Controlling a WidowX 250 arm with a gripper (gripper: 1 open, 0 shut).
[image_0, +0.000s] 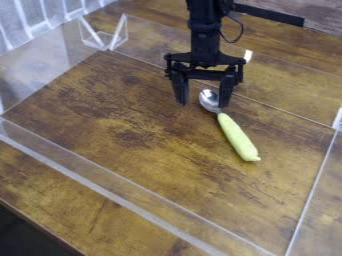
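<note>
The black gripper (202, 92) stands open over the back part of the wooden area inside the clear enclosure, its fingers apart on either side. A shiny silver spoon-like object (210, 100) lies just under it, partly hidden by the right finger. The spoon's pale green handle (237, 136) lies in front of and to the right of the gripper, pointing toward the front right, apart from the fingers.
Clear low walls (94, 204) surround the work area on the wooden table (100, 130). A small white item (247, 57) is behind the gripper at the back right. The left and front of the area are clear.
</note>
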